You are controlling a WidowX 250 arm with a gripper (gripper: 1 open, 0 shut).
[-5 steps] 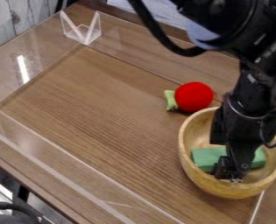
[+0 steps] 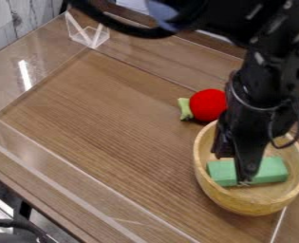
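My dark gripper [image 2: 251,150] hangs from the top right over a wooden bowl [image 2: 247,201] at the lower right, its fingers over the bowl's upper part. Inside the bowl lies a green block [image 2: 259,172], partly behind a finger. Whether the fingers are open or shut is hard to make out; I see nothing held between them. A red round object [image 2: 206,101] with a small green piece [image 2: 186,109] sits just behind the bowl, beside the arm.
The wooden table [image 2: 95,142] is clear across its middle and left. A clear angular object [image 2: 85,29] stands at the back left. Dark cables cross the top and lower left corner.
The gripper has risen from down in the bowl, leaving more of the green block in view. The block remains in the bowl.
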